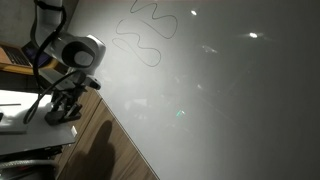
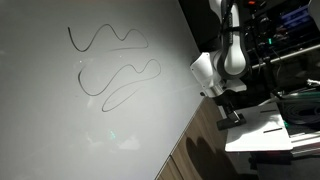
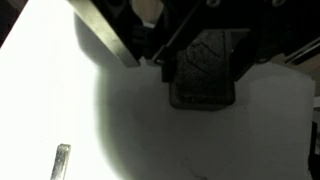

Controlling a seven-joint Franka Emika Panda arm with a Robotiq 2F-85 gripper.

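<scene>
A dark block that looks like a whiteboard eraser (image 3: 202, 88) is held in my gripper above a white surface (image 3: 135, 135) in the wrist view. The dark fingers of my gripper stand around its upper part, one on each side. They press on it. In exterior view 2 the block (image 2: 231, 122) shows under the gripper (image 2: 226, 103), near the wooden panel. Exterior view 1 has the gripper (image 1: 65, 101) low over the same dark block (image 1: 58, 116), its fingertips hard to separate from it.
A large whiteboard (image 1: 210, 100) fills much of both exterior views and bears wavy black lines (image 2: 118, 72). Wooden panelling (image 1: 108, 140) runs along the board's edge. A small silvery object (image 3: 61, 161) lies on the white surface, apart from the block.
</scene>
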